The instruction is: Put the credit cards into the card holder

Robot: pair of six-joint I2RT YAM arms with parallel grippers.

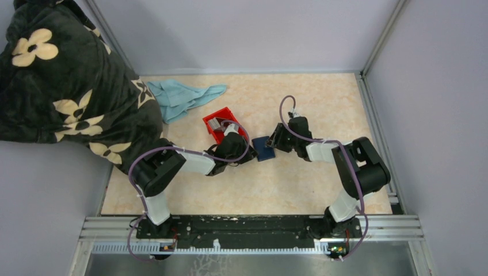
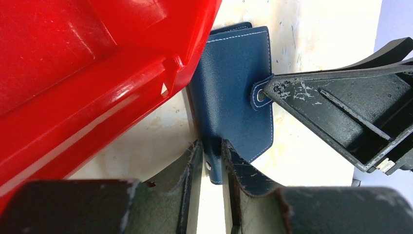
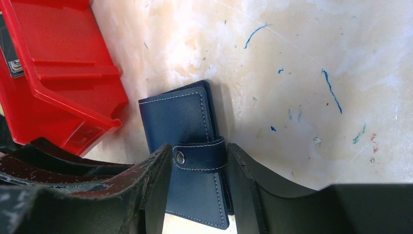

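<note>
The dark blue card holder [image 1: 264,148] lies closed on the table between my two grippers. Its strap with a metal snap [image 3: 200,156] is fastened over the front. Around this strap, my right gripper stands part open, one fingertip to each side. My left gripper is also part open, its fingertips at the lower end of the holder's spine; whether they touch it I cannot tell. A dark card [image 3: 10,46] shows inside the red bin [image 3: 73,68], and pale items [image 1: 214,123] that may be cards lie in it too.
The red bin stands close to the left of the holder, partly behind my left gripper in the top view. A light blue cloth [image 1: 179,98] lies at the back left, and a dark flowered blanket [image 1: 75,86] covers the left side. The table's right side is bare.
</note>
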